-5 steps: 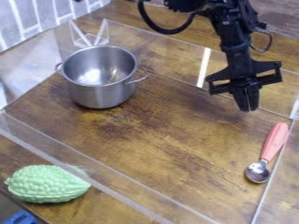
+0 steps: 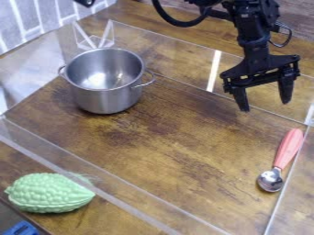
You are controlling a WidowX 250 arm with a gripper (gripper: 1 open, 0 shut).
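The black gripper [image 2: 262, 92] hangs from the arm at the upper right, over the wooden tray, with its two fingers spread open and nothing seen between them. Below it, toward the right edge, lies a spoon or scoop [image 2: 289, 147] with a pink handle and a metal head. A steel pot [image 2: 105, 92] with two side handles stands at the upper left. A pale green bitter melon [image 2: 50, 193] lies at the lower left.
Clear rails or walls edge the wooden surface [image 2: 160, 156], whose middle is free. A small blue object [image 2: 17, 228] shows at the bottom-left corner. A white rack-like item [image 2: 92, 37] sits behind the pot.
The gripper has shifted slightly and its fingers appear wider apart or turned more toward the camera. The pot, spoon and melon are unmoved.
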